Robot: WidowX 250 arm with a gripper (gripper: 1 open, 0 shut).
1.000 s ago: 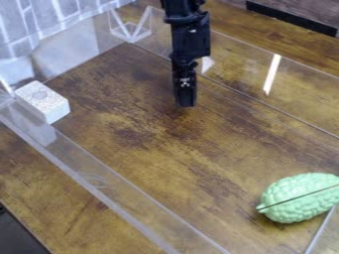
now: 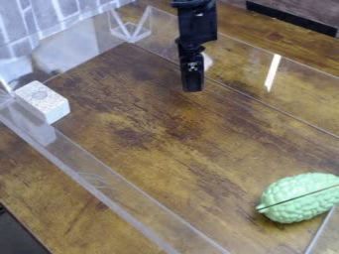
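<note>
My black gripper (image 2: 192,81) hangs over the back middle of the wooden tray floor; its fingers are too small and dark to make out. A pale object (image 2: 207,62) is partly hidden just behind it. A green bumpy object (image 2: 298,196), like a bitter melon or fruit, lies at the front right. A white box (image 2: 43,103) sits at the left.
Clear acrylic walls (image 2: 79,169) enclose the wooden surface (image 2: 159,149), whose middle is bare. A pale tiled backdrop (image 2: 40,30) is at the back left.
My gripper has moved slightly to the right and up in the view. The other objects have not moved.
</note>
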